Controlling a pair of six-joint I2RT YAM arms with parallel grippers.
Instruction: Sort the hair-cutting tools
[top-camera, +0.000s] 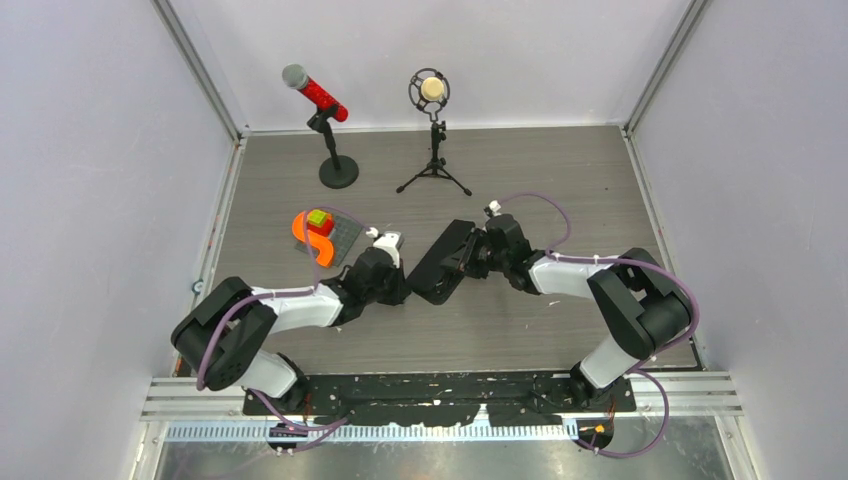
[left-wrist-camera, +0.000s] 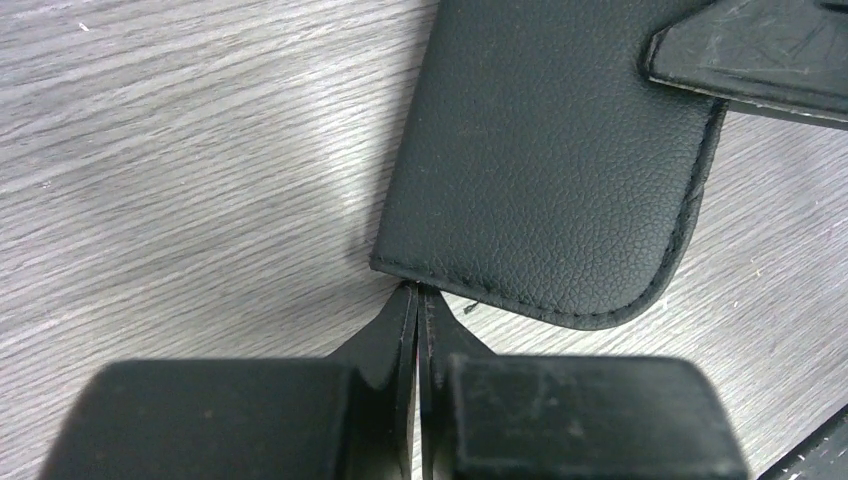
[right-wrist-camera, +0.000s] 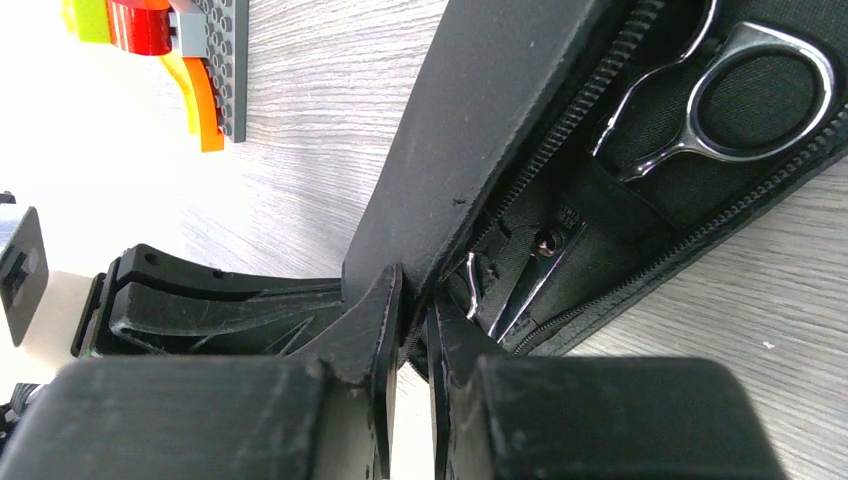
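Note:
A black zippered leather case lies slanted in the middle of the table, its cover partly lifted. Inside it, in the right wrist view, scissors and another metal tool sit in the pockets. My right gripper is shut on the edge of the case cover, along the zipper. At the case's lower left corner my left gripper is shut, tips touching or just beside the stitched edge, with nothing visible between its fingers. The left wrist view shows only the grained leather outside of the case.
A grey brick plate with an orange curved piece and coloured bricks stands left of the case. Farther back are a red microphone on a stand and a second microphone on a tripod. Table space is clear at the right.

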